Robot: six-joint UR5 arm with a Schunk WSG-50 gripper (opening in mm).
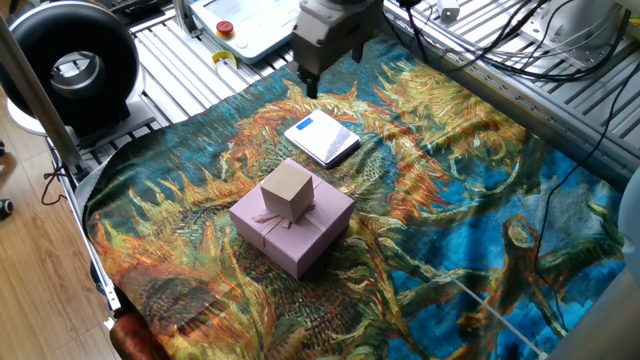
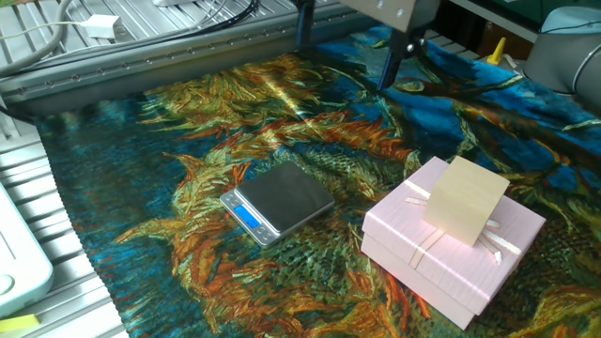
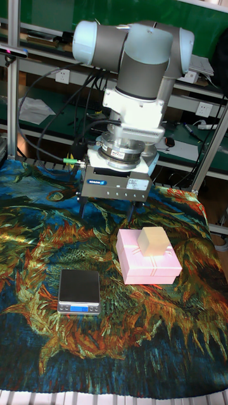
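A pale wooden cube (image 1: 287,192) rests on the lid of a pink gift box (image 2: 399,225) tied with a ribbon. Beside the box lies a small digital scale (image 2: 282,199), its dark plate bare and its blue display lit. In the third exterior view my gripper (image 3: 106,212) hangs above the cloth behind the scale and box. Its two fingers (image 2: 388,69) are spread wide apart, with nothing between them. The gripper touches neither the cube, the box nor the scale.
A patterned sunflower cloth (image 3: 40,331) covers the table, with free room around the scale and box. A teach pendant with a red button (image 1: 225,29) lies at the far edge. A black ring-shaped object (image 1: 75,70) stands at the left, and cables run along the metal rail.
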